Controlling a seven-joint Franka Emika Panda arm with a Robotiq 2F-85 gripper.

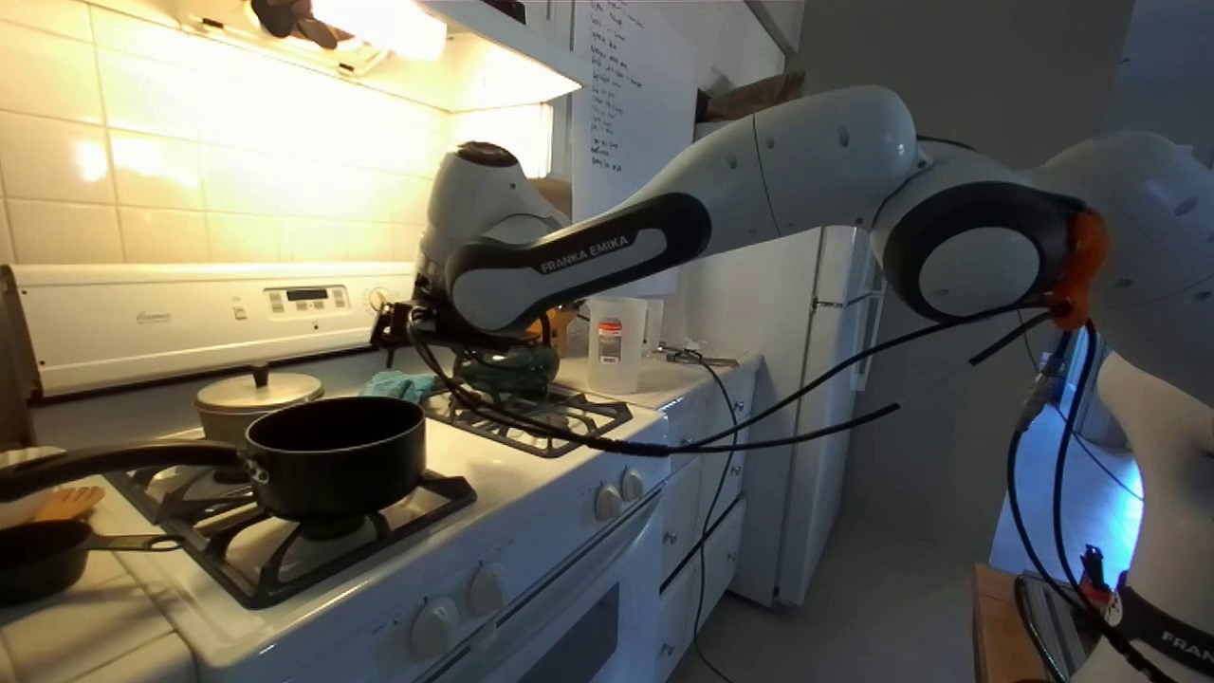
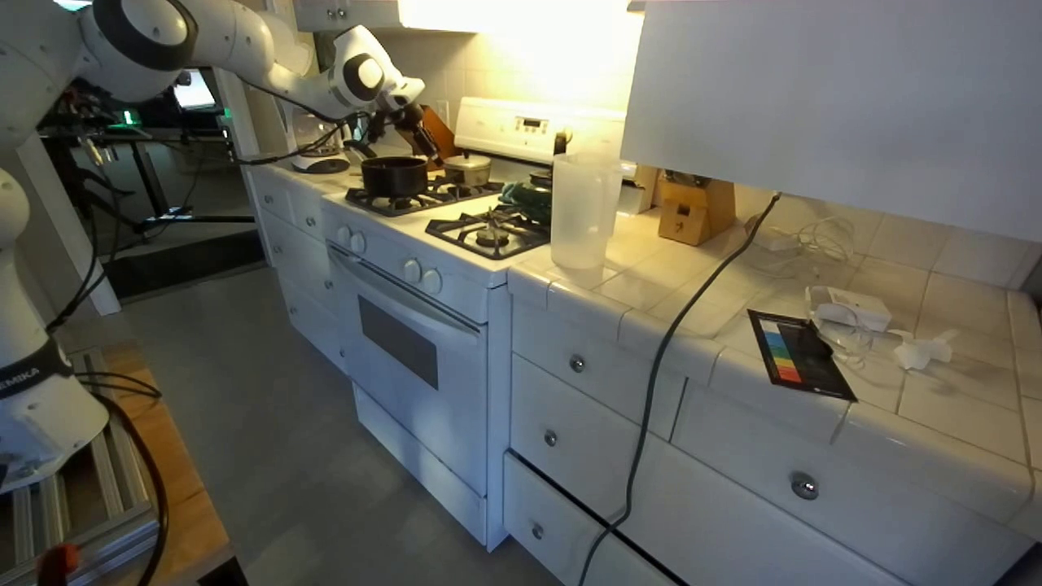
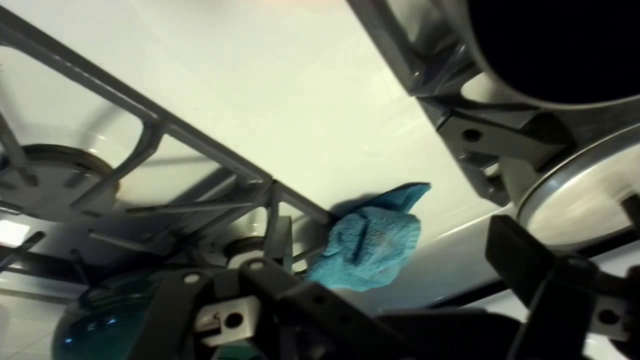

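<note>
Over the stove's back part, my gripper points downward with its two fingers wide apart and nothing held between them. A crumpled teal cloth (image 3: 372, 243) lies on the white stovetop below, showing in the gap between the fingers. In exterior view 1 the same cloth (image 1: 398, 386) is beside the rear of the right-hand grate. The black saucepan (image 1: 337, 455) stands on the left-hand burners, with a lidded pot (image 1: 260, 393) behind it. A dark green, rounded lidded vessel (image 1: 508, 370) sits on the right rear burner, partly hidden by my gripper in the wrist view.
A translucent pitcher (image 2: 578, 215) stands on the counter right of the stove, near a wooden knife block (image 2: 696, 210). The saucepan's long handle (image 1: 125, 459) reaches left above a small skillet (image 1: 45, 558). The white strip between the grates is clear except for the teal cloth at its rear.
</note>
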